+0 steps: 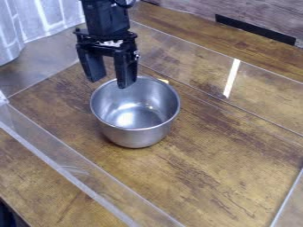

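A steel pot (135, 129) stands upright on the wooden table, left of centre. My black gripper (109, 66) hangs just above the pot's back rim, its two fingers spread open, with nothing seen between them. A small yellow object (165, 81) shows just behind the pot's rim at the right, mostly hidden, too small to identify.
The wooden table (231, 151) is clear to the right and in front of the pot. Clear panels or edges run along the left and far sides. A pale, translucent object (14, 27) stands at the upper left.
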